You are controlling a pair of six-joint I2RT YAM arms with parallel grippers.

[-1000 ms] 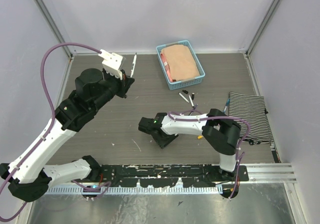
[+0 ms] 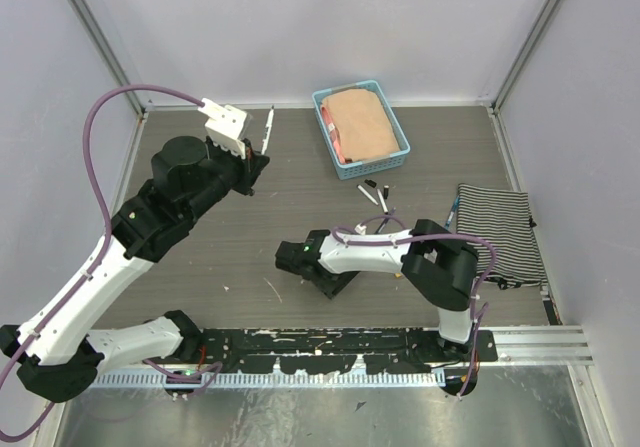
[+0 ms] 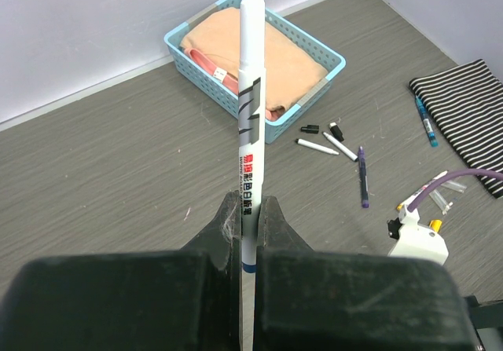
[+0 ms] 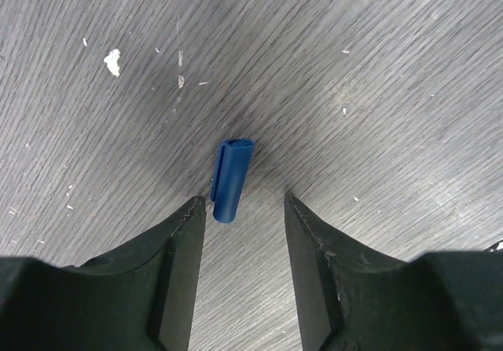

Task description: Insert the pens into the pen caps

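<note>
My left gripper is shut on a white marker pen [image 3: 251, 123], held upright high over the left of the table. In the right wrist view a small blue cap [image 4: 232, 178] lies on the table between the fingertips of my right gripper, which is open around it, low over the surface. Loose on the table behind the right arm are white pens [image 3: 317, 146], black caps [image 3: 310, 129], a dark purple pen [image 3: 363, 177] and a teal pen [image 3: 425, 122].
A blue basket [image 2: 357, 167] holding folded cloth stands at the back. A striped cloth [image 2: 495, 232] lies at the right. Several other small pieces lie near the right arm. The left-middle of the table is clear.
The right arm has shifted very slightly near the table. The left gripper holds the pen in the same place.
</note>
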